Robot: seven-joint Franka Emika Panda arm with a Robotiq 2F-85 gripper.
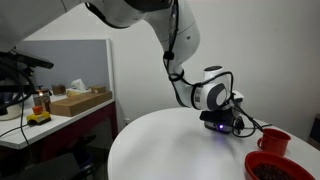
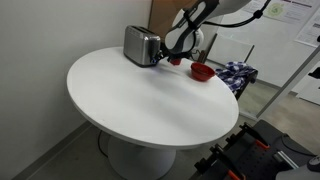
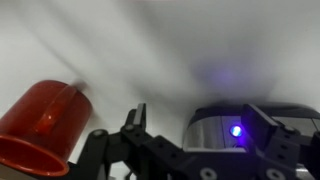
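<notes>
A silver toaster [image 2: 142,46] with a dark end stands near the back of the white table. My gripper is beside it, its two fingers spread apart and nothing visible held between them. In the wrist view, the right finger overlaps the toaster's metal body [image 3: 212,131], and a bright blue light [image 3: 236,131] shows there; whether they touch I cannot tell. A red mug [image 3: 45,128] lies to the left in that view, apart from the fingers. Exterior view 1 shows the same mug [image 1: 273,141] to the right of the hand.
A red bowl [image 2: 202,72] with dark contents stands near the mug. Most of the white round table [image 2: 150,95] is clear. Boxes and bottles sit on a side shelf [image 1: 75,115]. A checked cloth [image 2: 236,77] lies beyond the table.
</notes>
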